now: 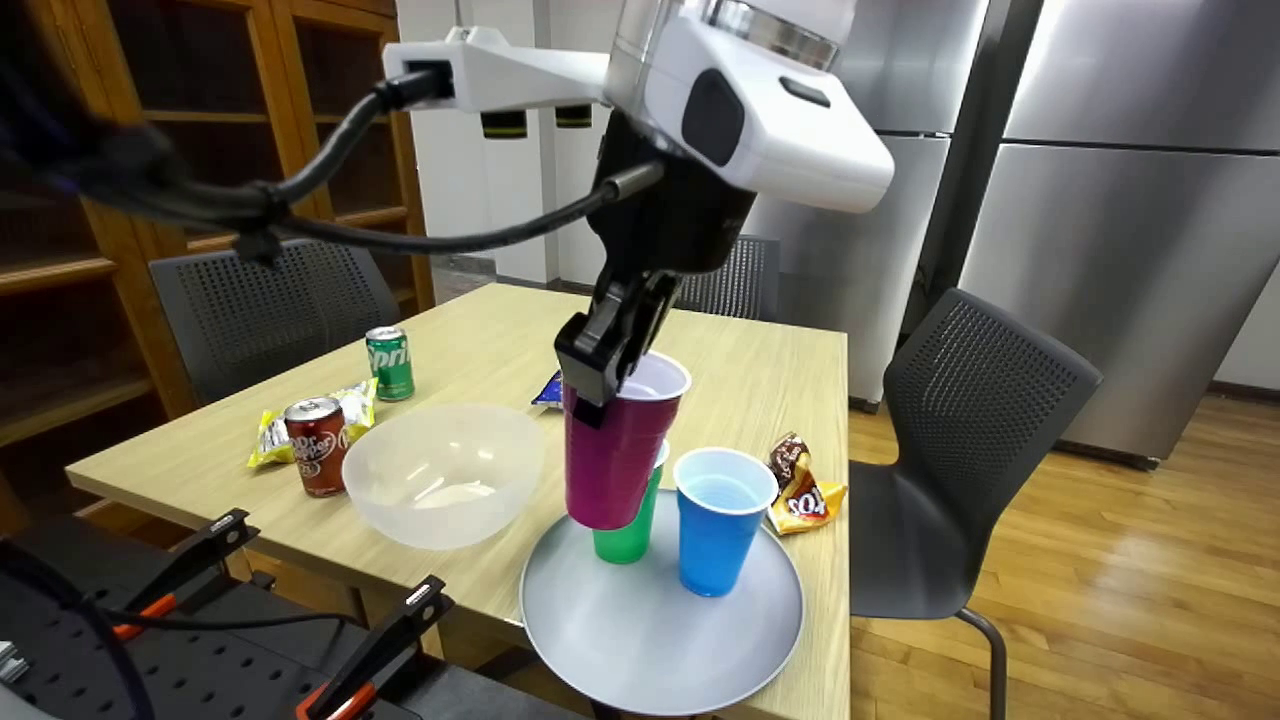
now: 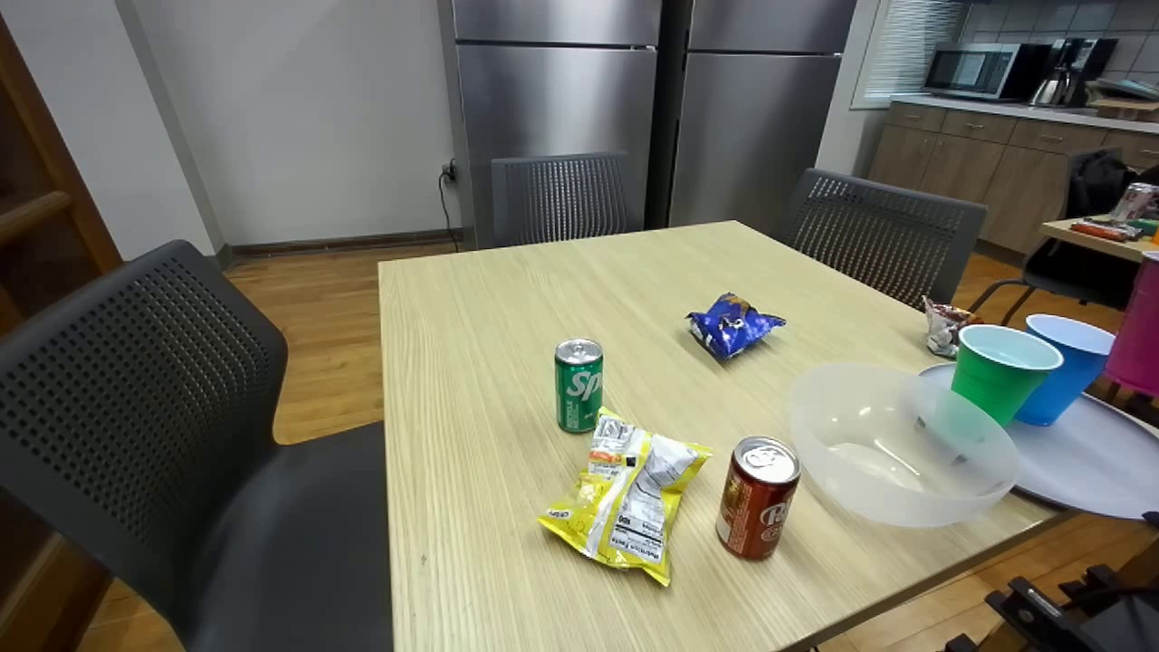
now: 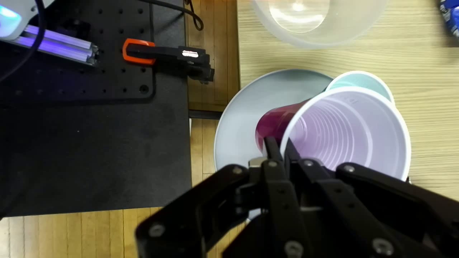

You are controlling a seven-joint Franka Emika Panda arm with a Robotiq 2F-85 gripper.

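A purple cup (image 1: pixel 614 462) with a pale inside hangs tilted in the air, my gripper (image 1: pixel 590 408) shut on its rim. In the wrist view the fingers (image 3: pixel 271 148) pinch one side of that rim, and the cup's mouth opens toward the camera. Below it lies a round grey plate (image 1: pixel 648 648). A green cup (image 1: pixel 624 546) and a blue cup (image 1: pixel 717 528) stand upright on the plate. From exterior view 1 the purple cup hides most of the green one. Exterior view 2 catches only a sliver of the purple cup (image 2: pixel 1141 326) at its right edge.
Left of the plate sits a frosted bowl (image 1: pixel 438 480). Farther left are a Dr Pepper can (image 2: pixel 757 500), a Sprite can (image 2: pixel 579 386) and a yellow chip bag (image 2: pixel 627 500). A blue bag (image 2: pixel 733 324) lies mid-table; a brown-orange bag (image 1: pixel 801 486) is right of the plate. The plate's front is bare.
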